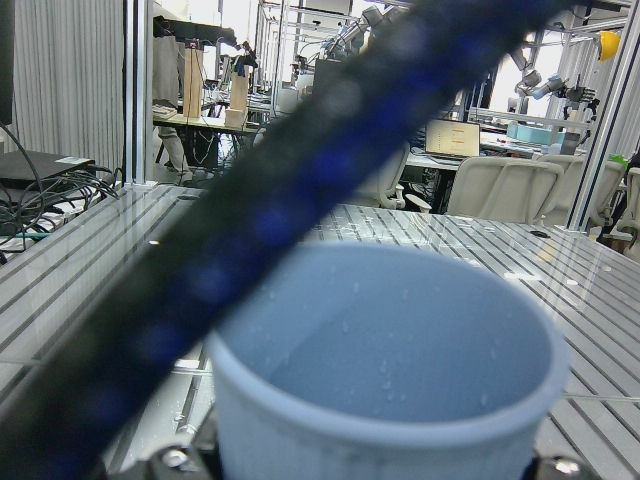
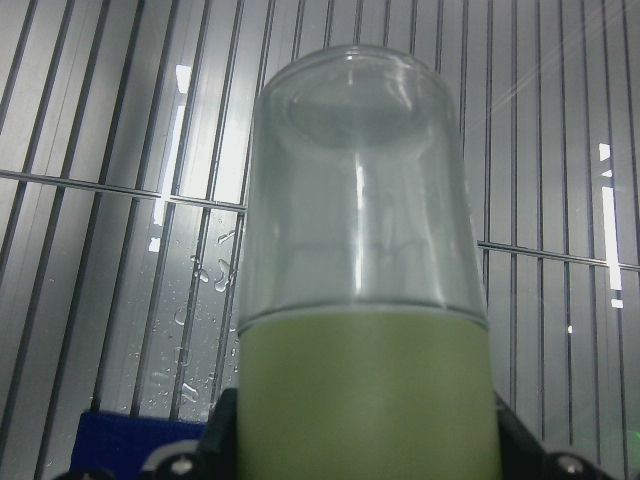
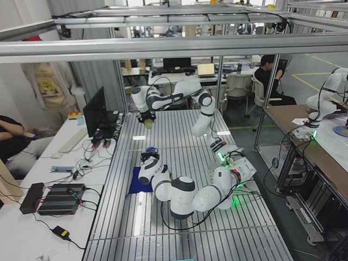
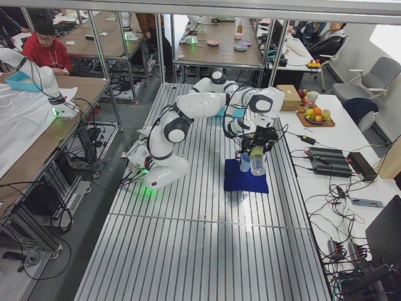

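Observation:
A glass with a green band [image 2: 365, 390] is held in my right gripper [image 3: 148, 118], which is shut on it, raised above the slatted table; in the right wrist view its clear end points away from the gripper, with water drops on the table below. A light blue cup [image 1: 385, 400] fills the lower left wrist view, between the fingers of my left gripper [image 3: 148, 156], low over a blue cloth [image 4: 246, 184]. A blurred dark band crosses that wrist view diagonally.
A blue bin [image 4: 238, 112] sits at the table's far end in the camera right view. A side desk [image 3: 65, 217] with a monitor, cables and boxes runs alongside. The slatted table [image 4: 188, 251] has broad clear areas.

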